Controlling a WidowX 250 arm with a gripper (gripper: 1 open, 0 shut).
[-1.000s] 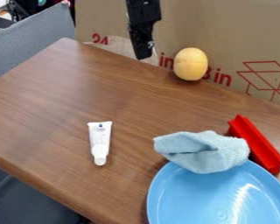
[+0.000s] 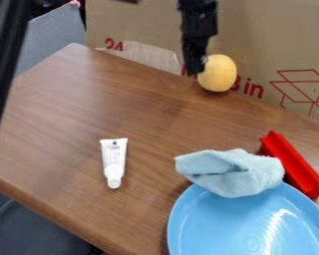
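My black gripper (image 2: 195,62) hangs at the back of the table, just left of a pale yellow round object (image 2: 218,75), its tips close beside it; it looks shut, with nothing visible between the fingers. A white tube (image 2: 115,159) lies on the table at the left front. A light blue cloth (image 2: 226,171) rests on the upper edge of a blue plate (image 2: 250,239) at the front right, beside a red object (image 2: 294,162).
A cardboard sheet (image 2: 275,40) stands along the back edge. The wooden table (image 2: 83,110) is otherwise bare in the middle and left. A dark blurred bar crosses the upper left corner.
The gripper has moved right, toward the yellow object. A dark bar has appeared at the upper left. The objects on the table look unmoved.
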